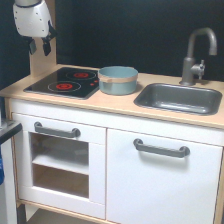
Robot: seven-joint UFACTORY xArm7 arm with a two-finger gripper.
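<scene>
At the upper left, the white arm hangs down with my gripper (39, 47) at its end, high above the counter and left of the stove. Its dark fingers look spread apart, and nothing shows between them. A grey-green pot (118, 82) stands upright on the wooden counter, between the black stove top (63, 83) and the sink. The stove top carries two red burner rings. No part of the gripper touches the pot.
A grey sink (180, 98) with a tall curved faucet (196, 55) fills the counter's right side. Below are a shut cabinet door (160, 180) and a windowed oven door (62, 130), both with grey handles. A grey-and-white object (7, 131) juts in at the left edge.
</scene>
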